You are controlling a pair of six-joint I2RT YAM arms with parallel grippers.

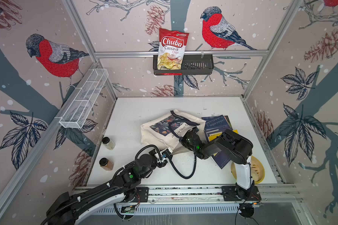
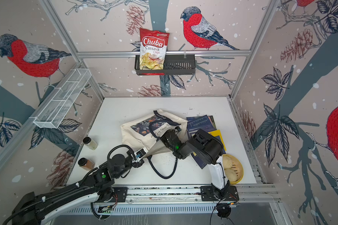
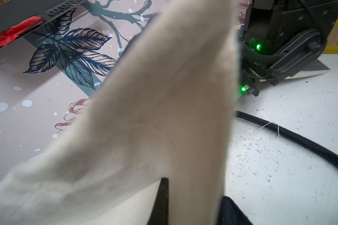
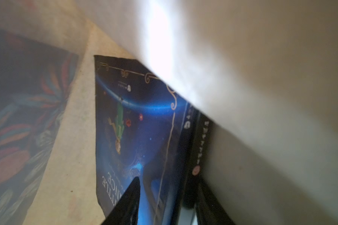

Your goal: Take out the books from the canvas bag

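Note:
The cream canvas bag (image 1: 150, 136) lies on the table, its mouth facing the front right. My left gripper (image 1: 170, 150) is shut on the bag's edge; cloth fills the left wrist view, passing between dark fingers. My right gripper reaches inside the bag, its fingertips hidden from the top views. In the right wrist view its fingers stand apart, on either side of the spine edge of a blue book (image 4: 139, 127). Another dark spine (image 4: 199, 144) shows beside it. Whether the fingers touch the book, I cannot tell.
Several books (image 1: 216, 121) lie to the right of the bag, partly under my right arm. A steamer basket (image 1: 261, 170) stands at the front right. Two jars (image 1: 108, 143) are on the left. A strap (image 1: 185, 177) loops toward the front edge.

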